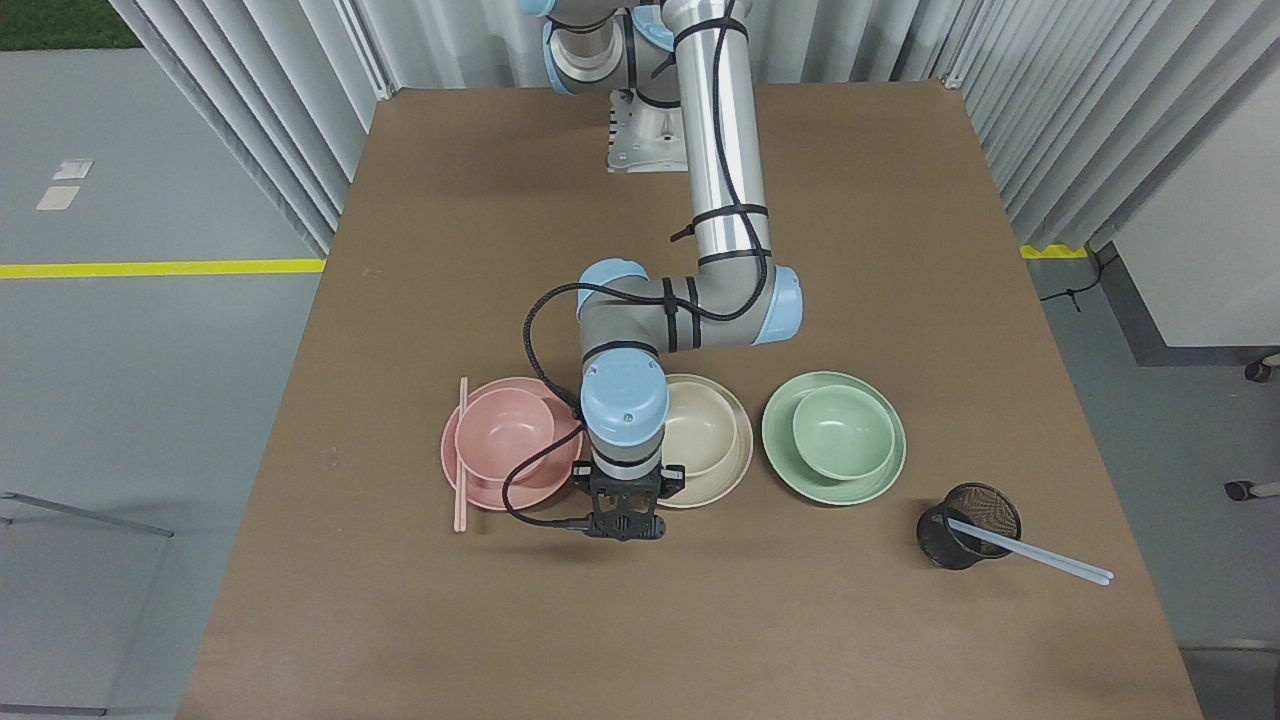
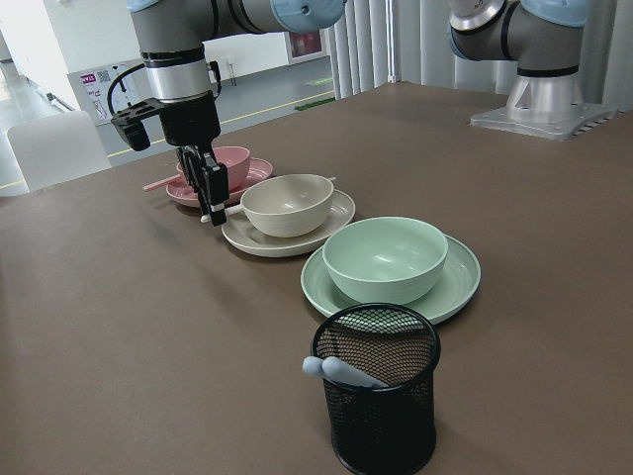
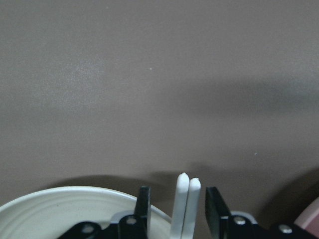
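My gripper is low at the cream plate (image 3: 75, 209), its fingers standing open either side of two white chopsticks (image 3: 180, 204) in the wrist view; whether they touch them I cannot tell. In the front view the gripper (image 1: 623, 518) hides part of the cream plate (image 1: 732, 468) and its cream bowl (image 1: 696, 426). The left view shows the gripper (image 2: 216, 208) beside the cream bowl (image 2: 287, 208).
A pink bowl (image 1: 504, 426) on its plate with pink chopsticks (image 1: 461, 498) is at left, a green bowl (image 1: 842, 432) on its plate at right. A mesh cup (image 1: 942, 540) holds pale chopsticks (image 1: 1056, 560). The table's front area (image 1: 684, 636) is clear.
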